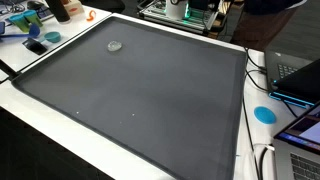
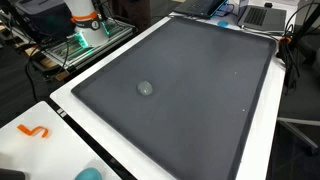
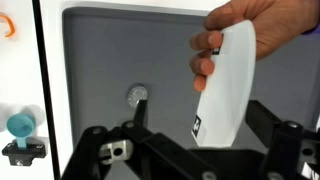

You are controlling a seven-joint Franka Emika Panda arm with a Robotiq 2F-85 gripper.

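Observation:
My gripper appears at the bottom of the wrist view, its dark fingers wide apart. A person's hand point(image 3: 280, 18) reaches in from the top right and holds a pale, curved flat piece point(image 3: 228, 85), whose lower end reaches into the space between the fingers. The fingers are not closed on it. A small round clear object point(image 3: 137, 95) lies on the grey mat left of that piece; in exterior view 1 the same clear object point(image 1: 114, 46) sits near the mat's far left corner. Neither exterior view shows the gripper or the hand.
Most of the grey mat point(image 2: 200, 85) is bare. An orange item point(image 2: 33, 131) and a teal round item point(image 2: 88, 174) lie on the white table beside it. The robot's base point(image 2: 88, 25) stands beyond one edge. Laptops point(image 1: 295, 80) sit at the right.

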